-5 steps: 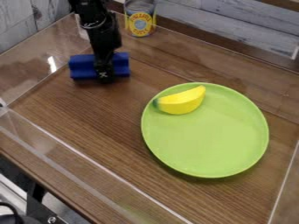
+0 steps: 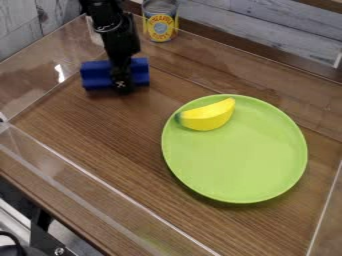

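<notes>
My black gripper (image 2: 120, 70) reaches down from the top left onto a blue rectangular block (image 2: 96, 74) on the wooden table, its fingers at the block's right part. Whether the fingers are closed on it is too dark to tell. A yellow banana (image 2: 207, 114) lies on the upper left part of a green plate (image 2: 247, 160) at the right.
A can with a yellow label (image 2: 159, 26) stands at the back, right of my arm. The wooden table (image 2: 107, 160) is bare in front of the block and left of the plate. Pale wall boards run behind.
</notes>
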